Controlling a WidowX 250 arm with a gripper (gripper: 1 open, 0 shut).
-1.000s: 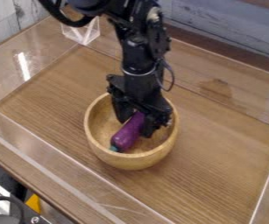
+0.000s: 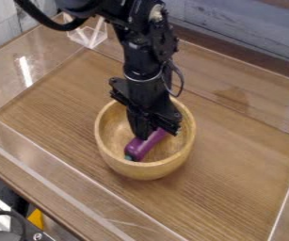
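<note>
A round light wooden bowl (image 2: 143, 166) stands on the wooden table, with a purple oblong object (image 2: 140, 147) lying inside it on a slant. My black gripper (image 2: 152, 126) reaches down from above into the back of the bowl, over the upper end of the purple object. Whether its fingers touch or hold that object is hidden by the gripper itself, and their opening is hard to make out.
Bare table (image 2: 234, 179) surrounds the bowl on both sides. A pale wall runs along the back right, and the table's edge with dark cables and a yellow item lies at the lower left.
My gripper has shifted slightly up and toward the back within the bowl, and the purple object's position and visible part have changed slightly.
</note>
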